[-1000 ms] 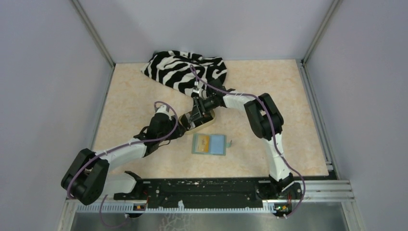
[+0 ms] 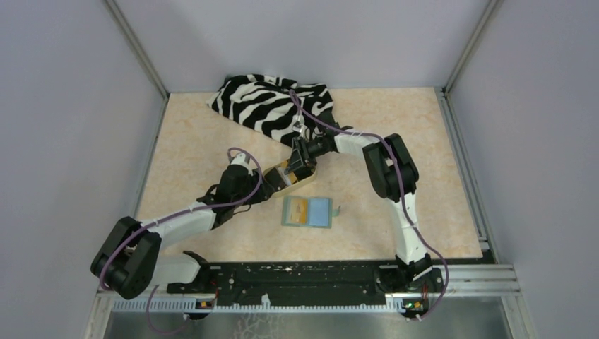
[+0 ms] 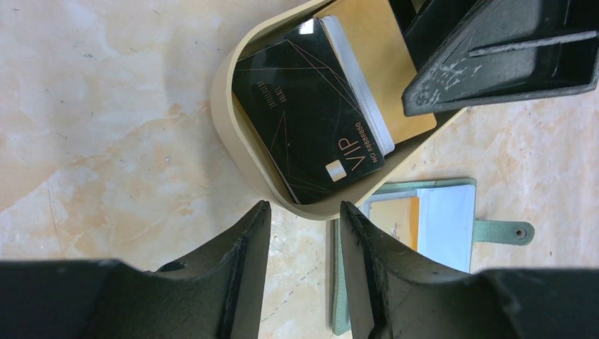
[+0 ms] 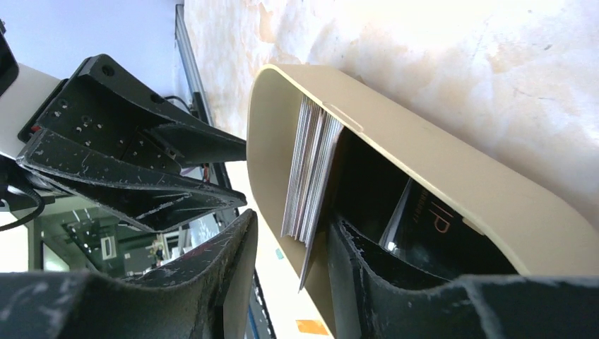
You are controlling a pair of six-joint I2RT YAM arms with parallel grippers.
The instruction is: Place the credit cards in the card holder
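A tan box point(image 2: 304, 182) holds credit cards: a black VIP card point(image 3: 304, 120) and a gold one point(image 3: 378, 56) in the left wrist view, and an upright stack point(image 4: 307, 169) in the right wrist view. My left gripper is shut on the box's near end wall. My right gripper is part open at the stack, a card's lower edge between its fingertips. The open card holder point(image 2: 306, 212), green with a gold card and a pale blue side, lies just in front of the box.
A zebra-striped cloth point(image 2: 261, 106) lies at the back. The table point(image 2: 410, 120) is clear at the right and front.
My right gripper has shifted slightly right and back over the box, and more of the gold card shows in the top view. My left arm is almost unmoved.
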